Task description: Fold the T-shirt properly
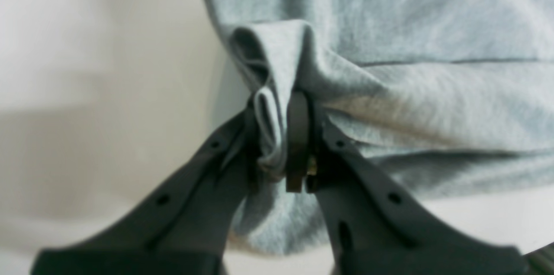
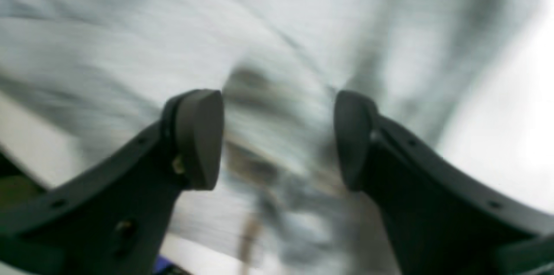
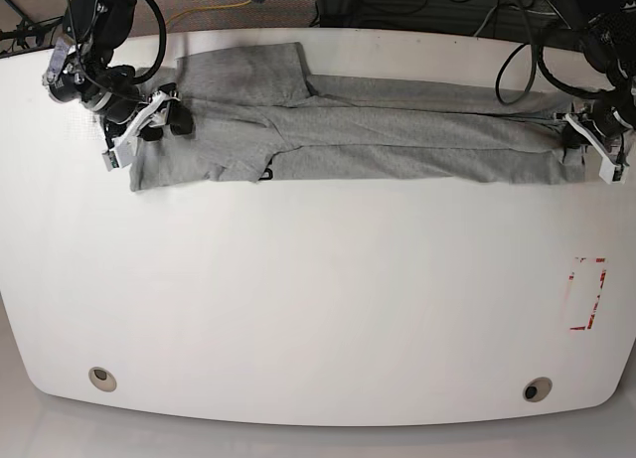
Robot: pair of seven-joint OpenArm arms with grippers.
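The grey T-shirt [image 3: 417,130] lies as a long, narrow folded strip along the top of the white table in the base view, with a raised flap toward the left. At the strip's right end, my left gripper [image 3: 570,134] is low on the cloth. In the left wrist view that gripper is shut on a bunched fold of the shirt's end, and more cloth spreads to the right. My right gripper [image 3: 166,126] is over the strip's left end. Its dark fingers [image 2: 197,140] stand apart in the blurred right wrist view, with grey cloth visible between them.
The white table [image 3: 318,299] is bare across its middle and front. Faded red marks [image 3: 599,294] sit near its right edge. Round fittings [image 3: 102,379] mark the front corners. Dark cables [image 3: 467,1] run behind the back edge.
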